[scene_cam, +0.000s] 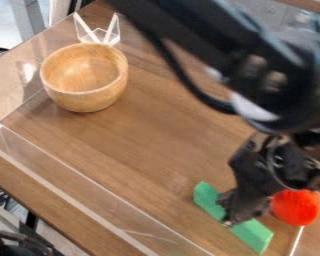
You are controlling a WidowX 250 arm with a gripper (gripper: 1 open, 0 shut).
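Note:
A green rectangular block (251, 230) lies at the lower right on the wooden table. My dark gripper (239, 200) is low over its middle, its fingertips at or just above the block; whether they touch it or how wide they stand is unclear. A red tomato-like object (296, 208) sits just right of the gripper, partly behind it.
A wooden bowl (83, 95) stands at the upper left, with a white wire-like item (99, 28) behind it. The table (136, 150) between bowl and block is clear. Its edge runs along the lower left.

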